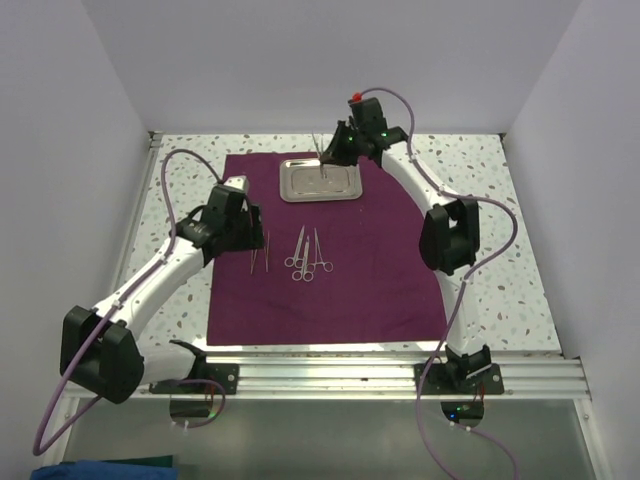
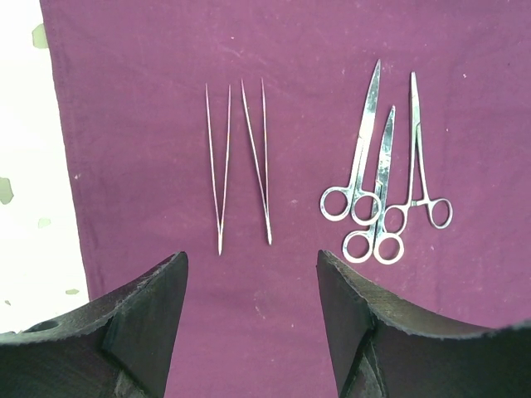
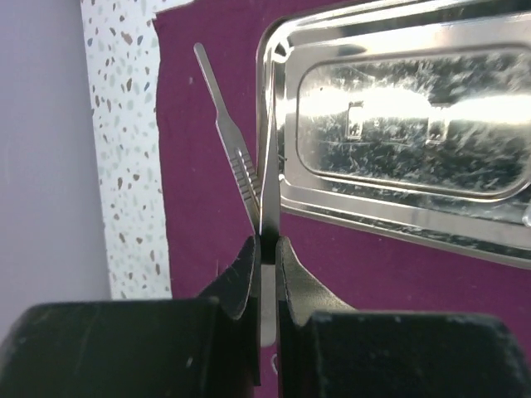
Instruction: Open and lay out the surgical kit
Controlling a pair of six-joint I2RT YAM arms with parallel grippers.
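Note:
My right gripper is shut on a pair of metal tweezers pointing (image 3: 270, 157) nearly straight ahead and a slim metal scalpel handle (image 3: 217, 104) slanting left with ridges on its grip. In the top view this gripper (image 1: 328, 158) hangs over the back of the silver tray (image 1: 282, 185). My left gripper stands open and empty above the cloth. Ahead of it lie two pairs of tweezers (image 2: 220, 217) (image 2: 267, 217), side by side. To their right are two scissors (image 2: 359, 157) (image 2: 383, 170) with overlapping handles, and a clamp (image 2: 413, 133).
The purple cloth (image 1: 380, 290) is spread flat over a speckled table (image 1: 500, 260). Its right half and front are bare. Grey walls (image 1: 60, 180) rise on the sides and at the back.

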